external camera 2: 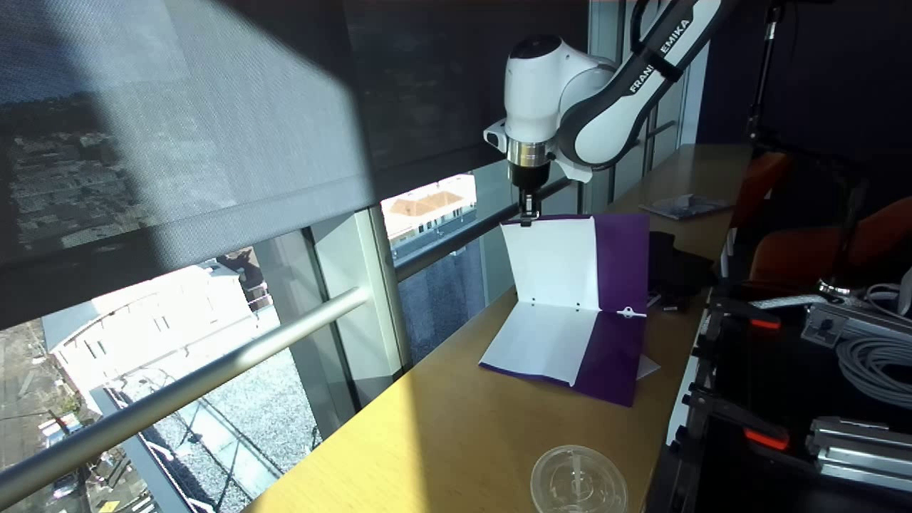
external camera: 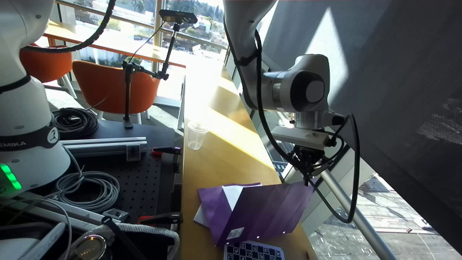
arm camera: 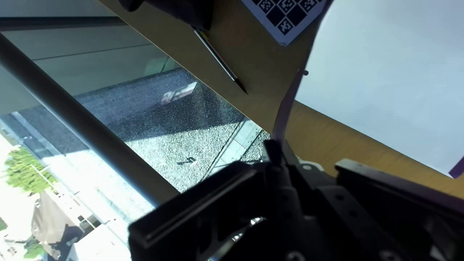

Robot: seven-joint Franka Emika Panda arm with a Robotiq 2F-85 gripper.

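Observation:
A purple folder (external camera: 268,212) stands half open on the wooden table, one cover raised upright and the other lying flat. White paper (external camera 2: 553,261) lines its inside, and a white metal fastener (external camera 2: 630,313) sits along the fold. At the upper corner of the raised cover is my gripper (external camera 2: 529,217), shut on the cover's edge. In the wrist view the thin purple edge of the folder (arm camera: 287,108) runs down between the fingertips of the gripper.
A clear plastic cup (external camera: 196,135) stands on the table away from the folder. Beside the folder lie a checkered marker board (external camera: 254,251) and a pen (arm camera: 219,60). Windows with a metal rail (external camera 2: 184,397) border the table's edge.

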